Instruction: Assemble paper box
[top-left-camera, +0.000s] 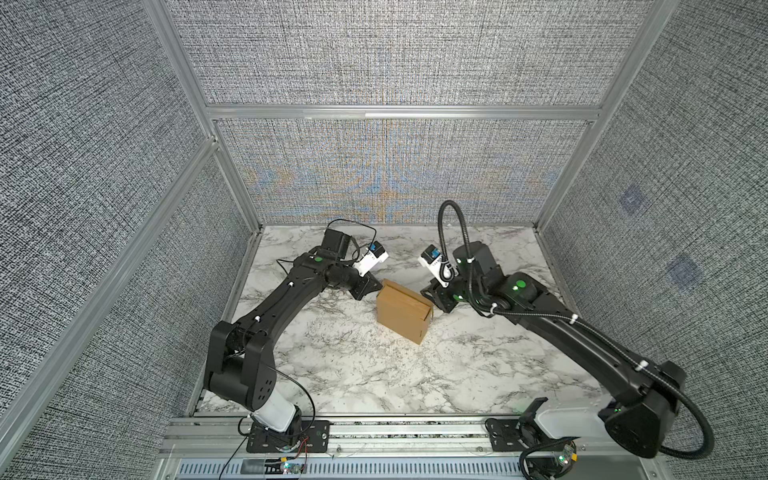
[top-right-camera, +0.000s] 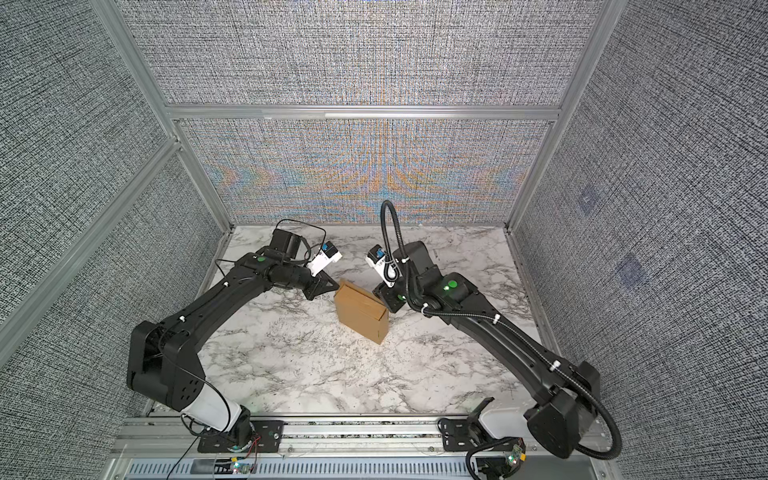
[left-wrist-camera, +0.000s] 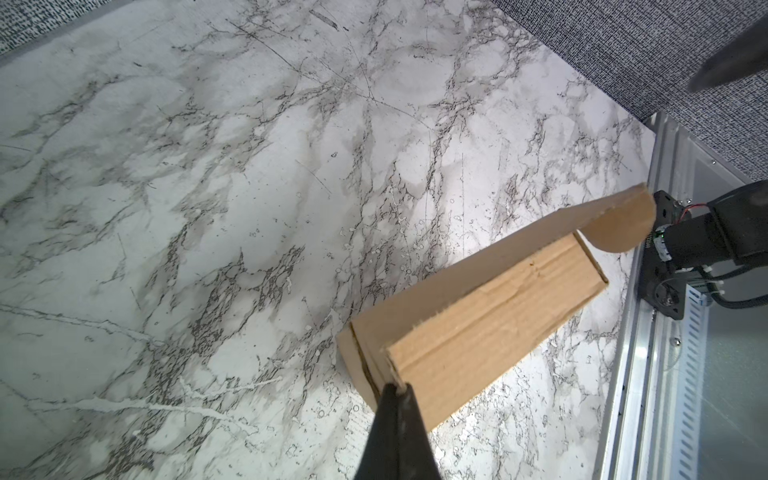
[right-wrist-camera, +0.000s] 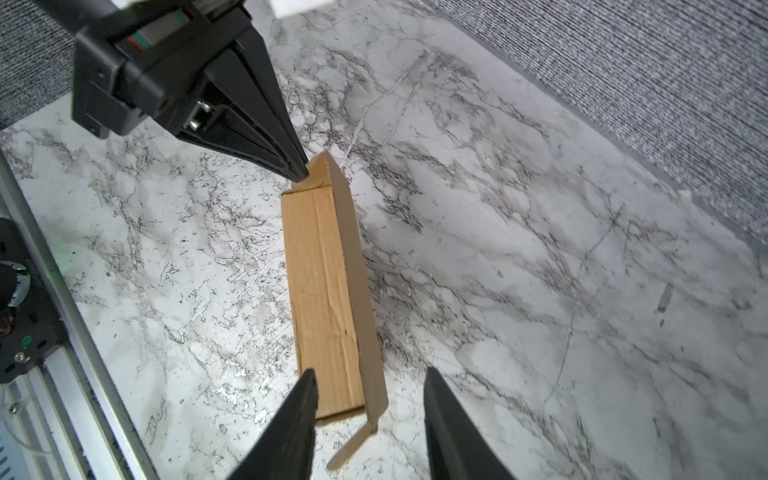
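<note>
A brown cardboard box (top-left-camera: 404, 316) (top-right-camera: 361, 313) (left-wrist-camera: 496, 336) (right-wrist-camera: 320, 296) stands on the marble table between my grippers, a long flap raised along its top, with end tabs. My left gripper (top-left-camera: 372, 289) is shut, its fingertips at the box's left end; nothing else shows between them. My right gripper (top-left-camera: 430, 296) stands open just off the box's right end, with nothing held between its fingers.
Marble table surface (top-left-camera: 472, 368) is clear in front of and around the box. Textured walls and aluminium rails (top-left-camera: 376, 420) bound the workspace, with both arm bases on the front rail.
</note>
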